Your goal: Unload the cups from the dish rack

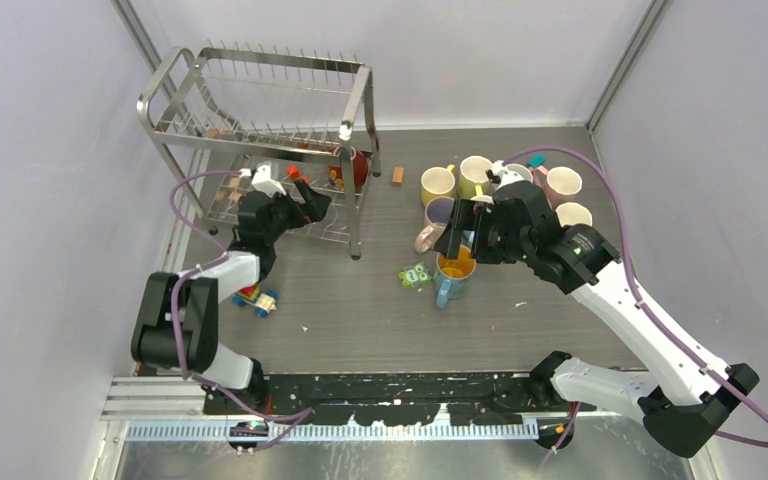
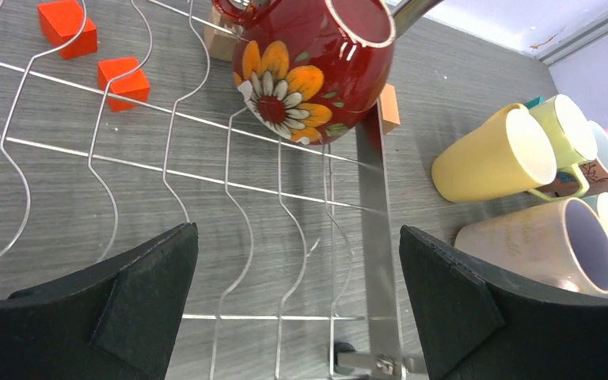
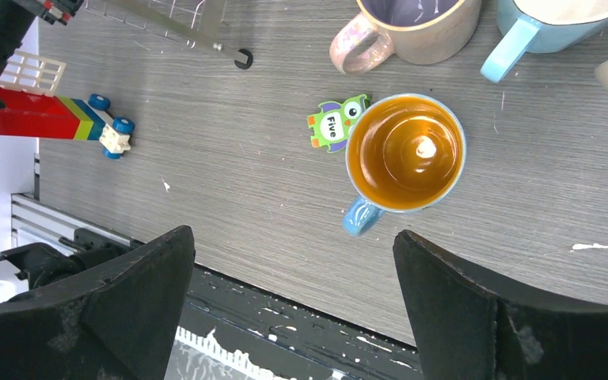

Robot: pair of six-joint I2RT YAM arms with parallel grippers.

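Observation:
A red mug with a sunflower (image 2: pixel 313 67) lies tilted in the lower level of the steel dish rack (image 1: pixel 275 55), at its right end. My left gripper is open at the rack's front, facing that mug, nothing between its fingers. My right gripper is open above the floor on the right, over the area near a blue mug with orange inside (image 3: pixel 408 154). Several other mugs stand grouped right of the rack, among them a yellow mug (image 2: pixel 483 162) and a pink mug (image 3: pixel 435 39).
Small orange blocks (image 2: pixel 123 83) lie by the rack. A green owl toy (image 3: pixel 332 125) lies beside the blue mug, and a toy vehicle (image 3: pixel 63 119) at the front left. The floor between rack and front edge is mostly clear.

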